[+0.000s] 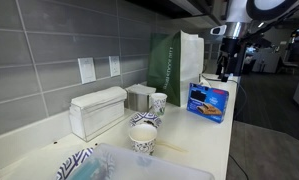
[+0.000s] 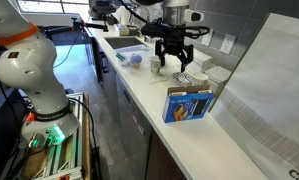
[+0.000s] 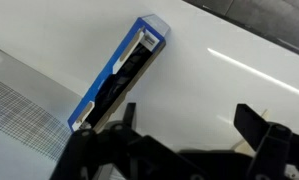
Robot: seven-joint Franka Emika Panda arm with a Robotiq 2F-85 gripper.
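Note:
A blue box [image 1: 207, 102] with a food picture on its front stands upright on the white counter, near its right end. Seen from above in the wrist view, the box [image 3: 121, 72] looks open at the top, with a dark inside. My gripper is open, its black fingers wide apart and only bare counter between them. It hangs in the air above the counter, higher than the box and off to one side of it. In exterior view 2 the gripper [image 2: 172, 57] shows behind and above the box [image 2: 189, 105].
Paper cups [image 1: 143, 138], a patterned bowl [image 1: 147, 118] and a clear plastic bin [image 1: 139, 165] occupy the counter's other end. A thin wooden stick [image 1: 172, 146] lies near the cups. Behind the box stands a green bag [image 1: 165, 70]. Counter in front of the box is clear.

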